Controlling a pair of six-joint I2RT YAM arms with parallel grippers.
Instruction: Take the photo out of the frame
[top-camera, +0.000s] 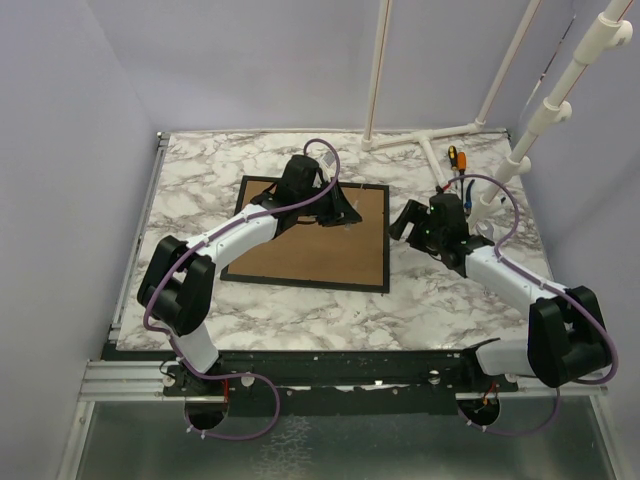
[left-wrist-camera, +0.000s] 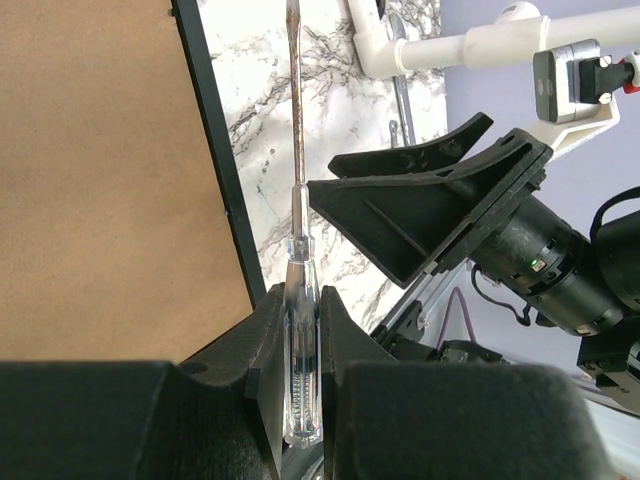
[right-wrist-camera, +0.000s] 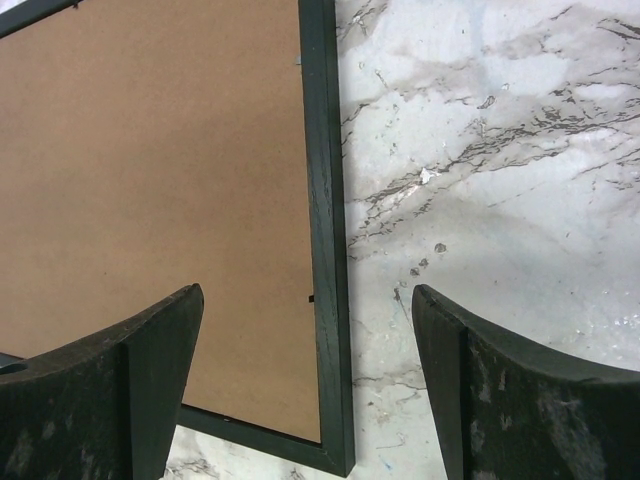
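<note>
The picture frame (top-camera: 310, 285) lies back up on the marble table, its brown backing board (top-camera: 300, 255) filling the black border. Small dark tabs show along the border's inner edge in the right wrist view. Over the board's right part, my left gripper (top-camera: 350, 217) is shut on a screwdriver with a clear handle (left-wrist-camera: 301, 340) and a thin metal shaft (left-wrist-camera: 296, 90). The right gripper (top-camera: 398, 226) stands open just right of the frame's right side (right-wrist-camera: 328, 230), with nothing between its fingers. Any photo is hidden beneath the board.
Screwdrivers with orange and yellow handles (top-camera: 461, 162) and other tools lie at the back right, beside white pipes (top-camera: 430, 155). Bare marble (top-camera: 300, 325) stretches in front of the frame.
</note>
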